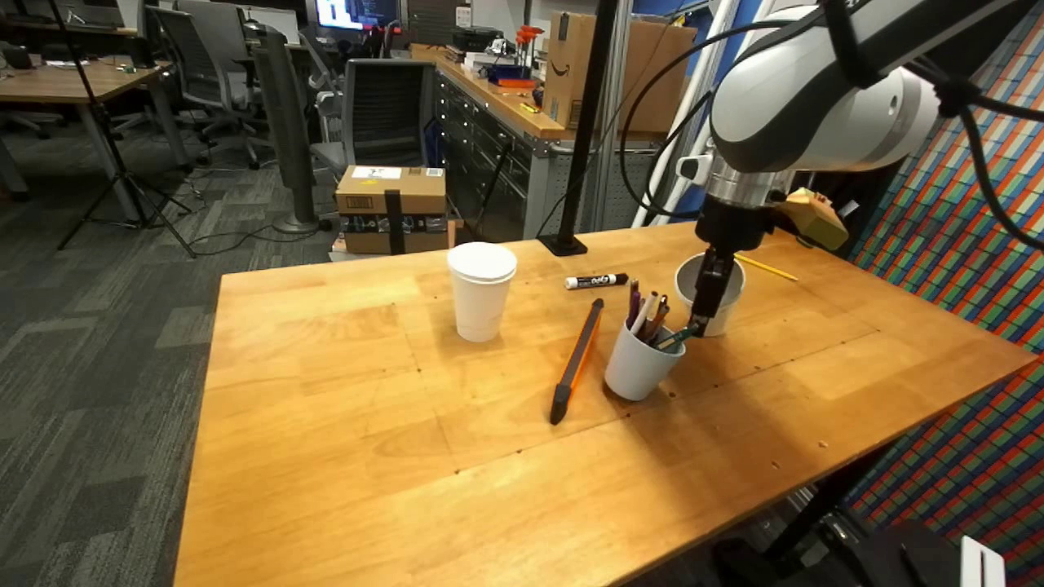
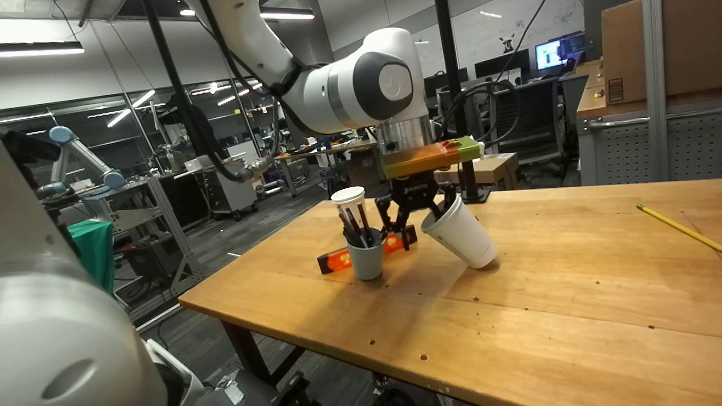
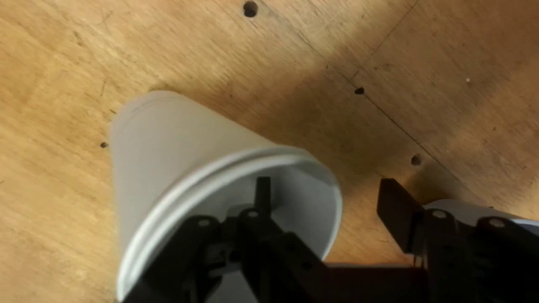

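A white paper cup [image 2: 463,233] is tilted, its mouth leaning toward the grey pen cup [image 2: 366,257]. My gripper is part open, its fingers apart. In the wrist view one finger reaches inside the mouth of the white cup [image 3: 166,131]; the other is outside it, near the edge of another cup at lower right. No object is clearly gripped between the fingertips, though the cup's near wall lies in the gap. Pens stand in the pen cup [image 1: 638,370], which leans slightly in exterior view 1, close to my fingers.
A lidded white cup [image 1: 480,298] stands to the left. An orange and black level [image 1: 577,362] and a black-and-white marker [image 1: 594,280] lie between it and the pen cup. A yellow pencil [image 2: 677,226] lies farther off. The table's near left is clear.
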